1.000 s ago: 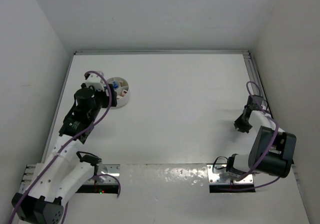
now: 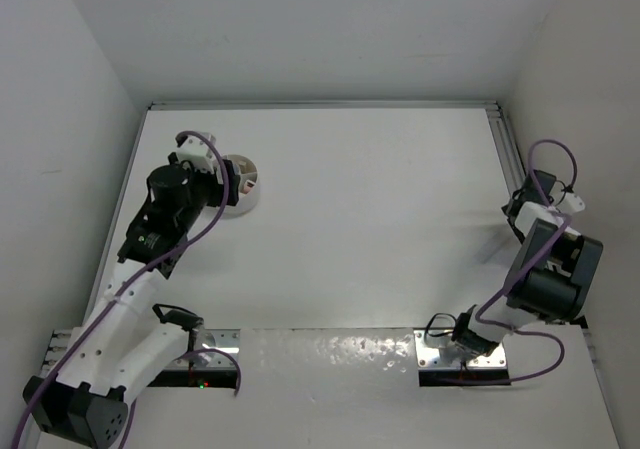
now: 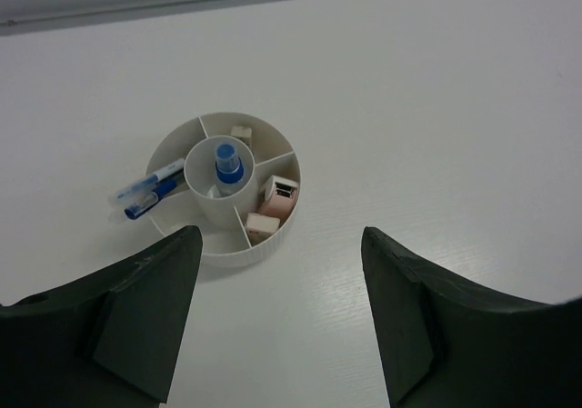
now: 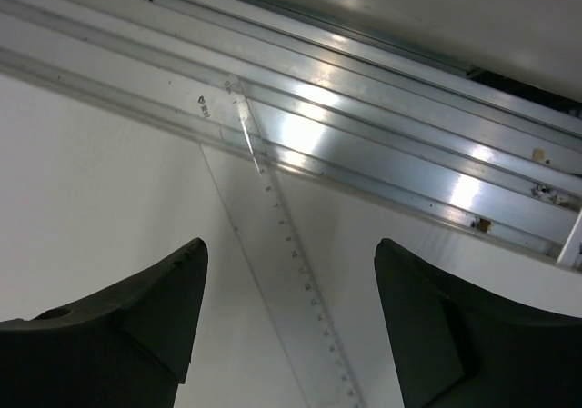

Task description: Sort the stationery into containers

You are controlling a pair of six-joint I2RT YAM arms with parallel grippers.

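Observation:
A clear ruler [image 4: 264, 235] lies on the table by the right edge, its far end over the metal rail. Above it my right gripper is open, with nothing held; the ruler shows through the gap between its fingers. The round white organizer [image 3: 241, 258] stands at the back left. Its central cup holds a blue-capped item [image 3: 229, 164]; two blue pens [image 3: 153, 195] lean out at one side, and erasers or small blocks [image 3: 263, 226] sit in the outer compartments. My left gripper stands part open near the organizer, its fingers apart and empty.
A metal rail [image 4: 382, 144] runs along the right edge of the table, close to the right gripper. Another rail [image 2: 320, 104] borders the back. The middle of the white table [image 2: 350, 209] is bare.
My right gripper has moved toward the right edge and turned, uncovering more of the ruler in the top view. The left gripper has shifted slightly and now covers more of the organizer.

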